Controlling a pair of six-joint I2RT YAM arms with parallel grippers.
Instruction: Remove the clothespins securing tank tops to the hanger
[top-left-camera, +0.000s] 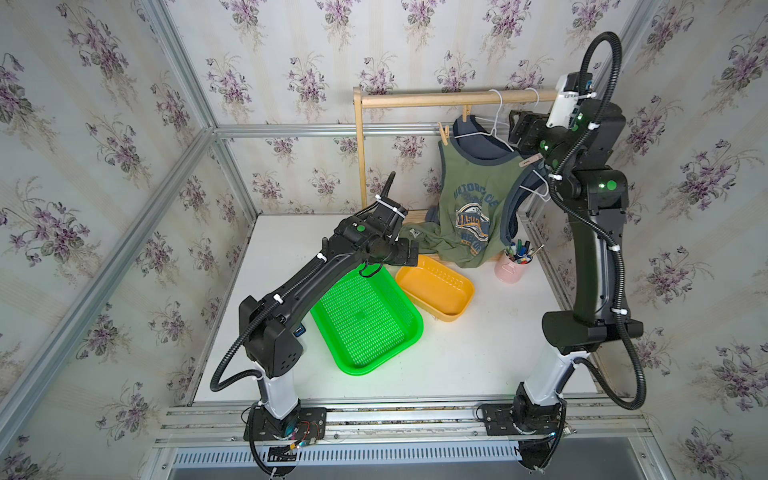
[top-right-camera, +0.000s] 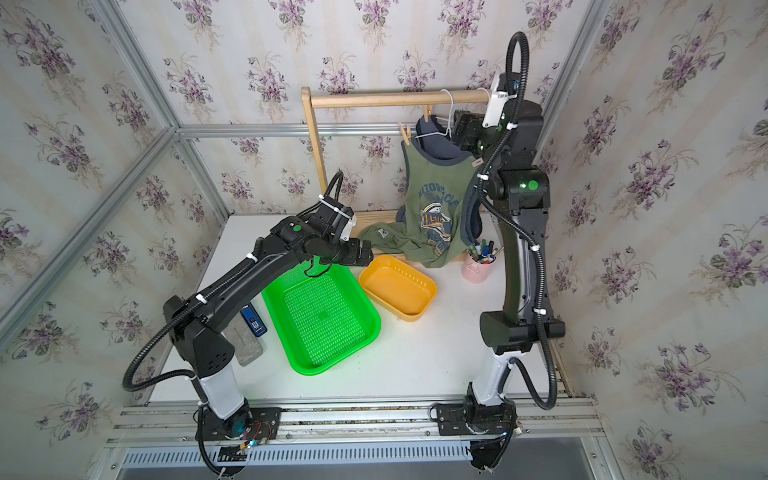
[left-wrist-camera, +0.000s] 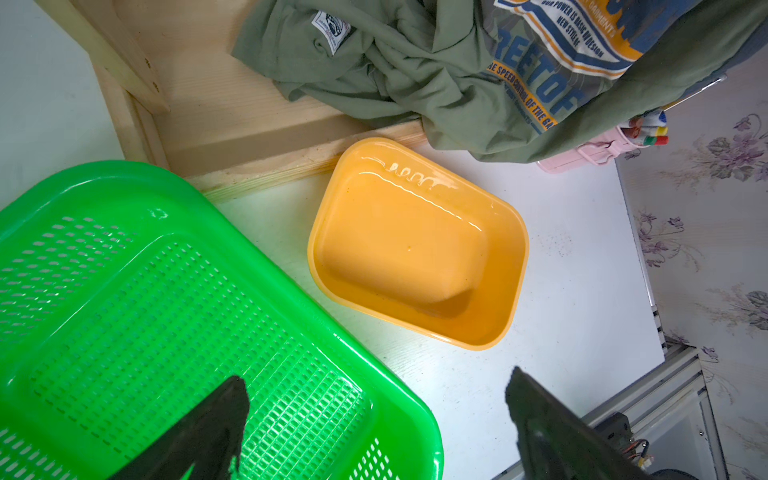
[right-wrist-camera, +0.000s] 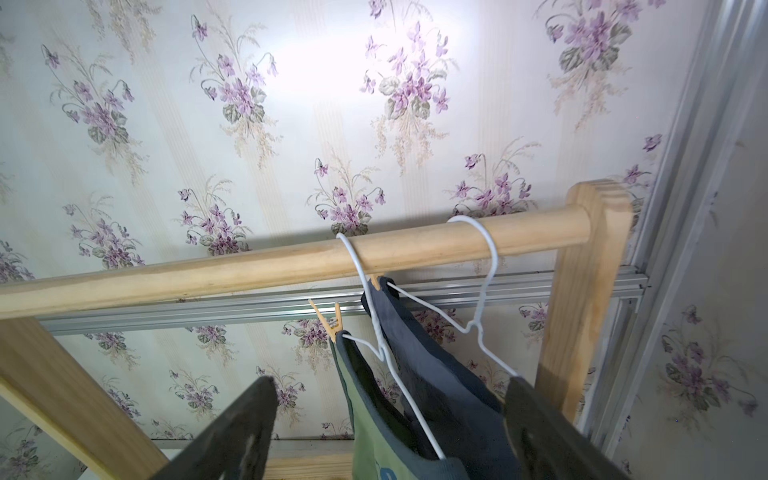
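Note:
A green tank top and a dark one hang on white wire hangers from the wooden rail. Wooden clothespins grip the left shoulders, and a pale one shows at the green top's right shoulder. My right gripper is high before the right hangers, open, with nothing visibly between its fingers. My left gripper is open above the trays, empty.
An orange tray sits beside a green basket. A pink pen cup stands right of them. The table's front right is clear.

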